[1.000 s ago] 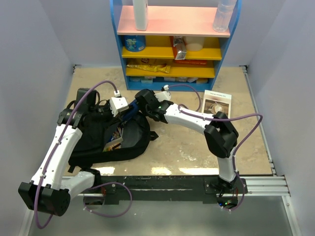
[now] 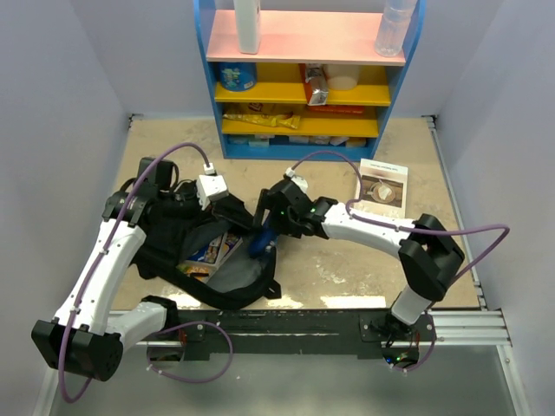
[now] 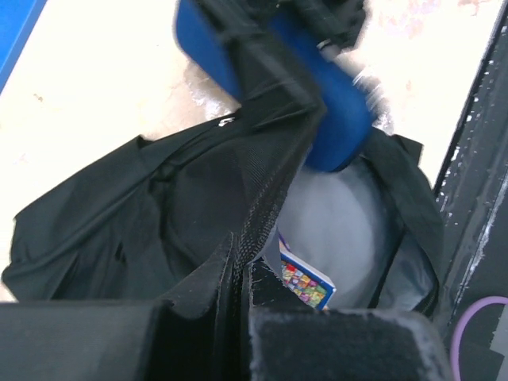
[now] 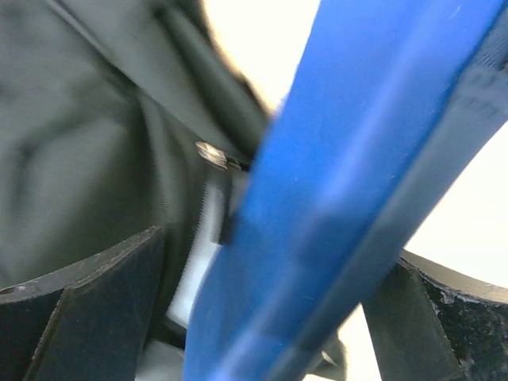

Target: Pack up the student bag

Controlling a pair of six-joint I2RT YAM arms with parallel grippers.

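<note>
The black bag (image 2: 217, 290) lies open on the table's left, books (image 2: 208, 253) inside. My left gripper is shut on a black strap or edge of the bag, which runs upward in the left wrist view. My right gripper (image 2: 269, 217) is over the bag's right side at a blue object (image 2: 260, 244), which fills the middle of the right wrist view (image 4: 317, 206) between the open-set fingers; whether they touch it is unclear.
A blue shelf unit (image 2: 303, 152) with bottles and snacks stands at the back. A printed booklet (image 2: 381, 186) lies at the right. The table's front right is clear.
My right gripper and the blue object have moved toward the front and right over the bag, whose right part now shows more grey interior. The left arm is about still.
</note>
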